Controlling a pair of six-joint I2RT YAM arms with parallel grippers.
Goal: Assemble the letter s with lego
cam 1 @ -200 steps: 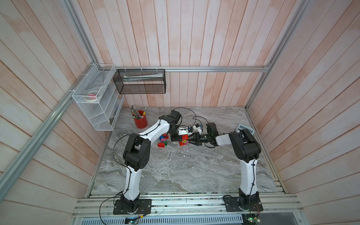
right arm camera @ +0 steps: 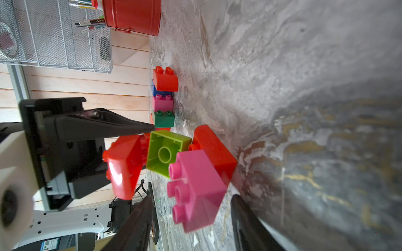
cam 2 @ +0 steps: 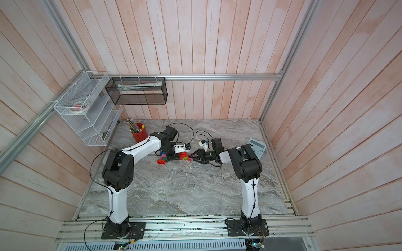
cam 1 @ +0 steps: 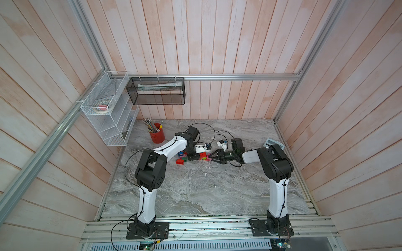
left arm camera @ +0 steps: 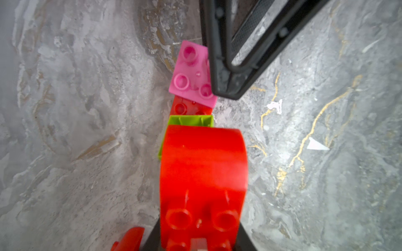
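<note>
A red curved brick (left arm camera: 203, 163) is held close to the camera in the left wrist view, with my left gripper shut on it. Beyond it a lime brick (left arm camera: 190, 120), a red brick (left arm camera: 184, 107) and a pink brick (left arm camera: 193, 75) form a row. The right wrist view shows the lime brick's hollow underside, turned sideways, beside the red rounded brick (right arm camera: 217, 152). Pink studs face left there. My right gripper is open around the pink brick, with gaps showing on both sides. Whether the lime brick touches the held one cannot be told.
Another group of bricks lies left: red (right arm camera: 166, 79), blue (right arm camera: 162, 91), pink (right arm camera: 163, 103) and green (right arm camera: 164, 119). A loose red brick (cam 1: 179, 161) is near them. The red pencil pot (cam 1: 157, 135) stands farther back. The front table is clear.
The right arm has drawn slightly right since one second ago; the bricks between them show more clearly.
</note>
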